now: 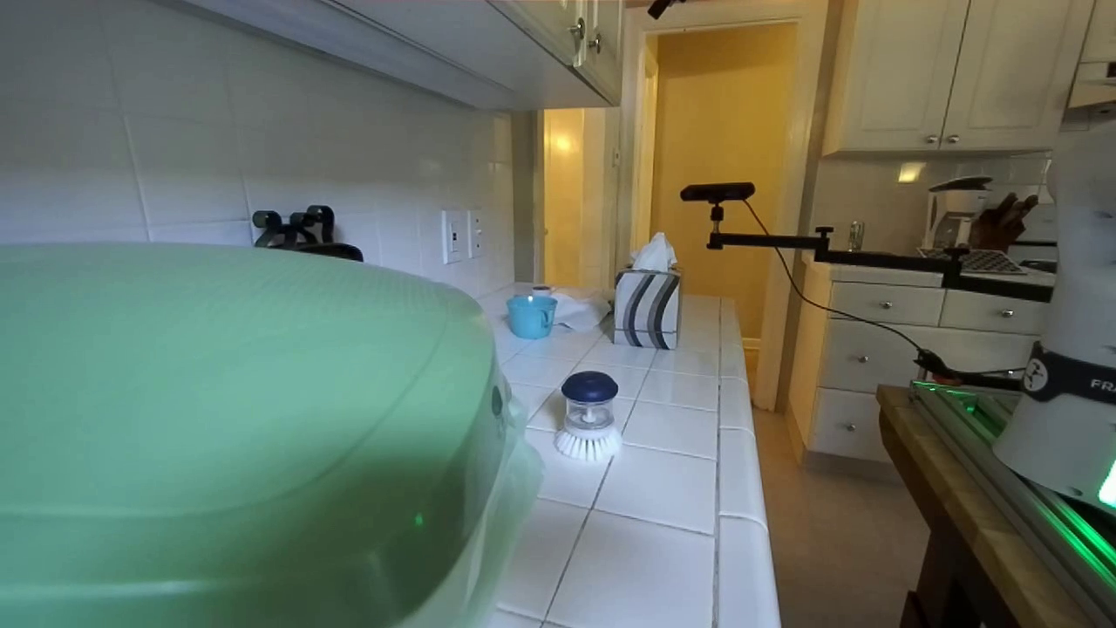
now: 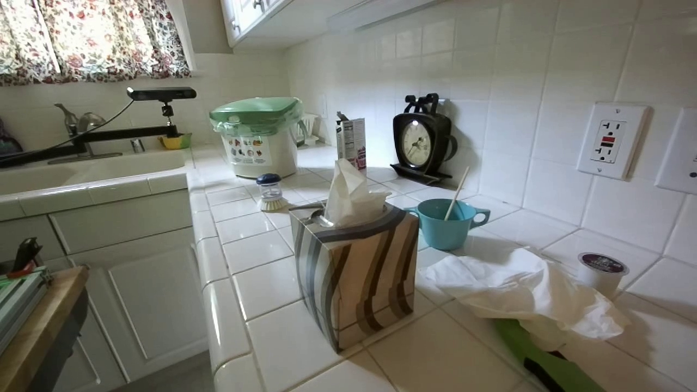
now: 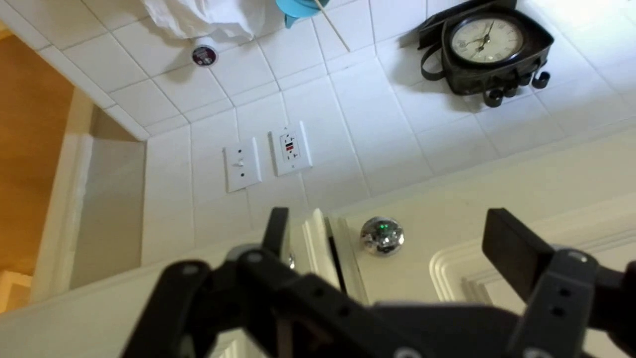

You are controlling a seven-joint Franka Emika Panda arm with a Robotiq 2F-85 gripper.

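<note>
In the wrist view my gripper stands open, its dark fingers wide apart and nothing held between them. A shiny round knob (image 3: 382, 236) on a cream cabinet door (image 3: 411, 203) appears in the gap between the fingers; the distance to it is hard to judge. Left of that knob runs the dark seam between two doors, and a second knob is mostly hidden behind the left finger (image 3: 276, 231). Both upper cabinet doors (image 1: 603, 47) look shut in exterior view 1. There, only a small black tip of the gripper shows at the top edge.
Below on the tiled counter are a tissue box (image 2: 356, 274), a turquoise cup (image 2: 445, 224) with a stick, crumpled paper (image 2: 523, 287), a black clock (image 2: 421, 140), a dish brush (image 2: 269, 193) and a green-lidded bin (image 2: 258, 134). A camera arm (image 1: 837, 256) juts over the floor.
</note>
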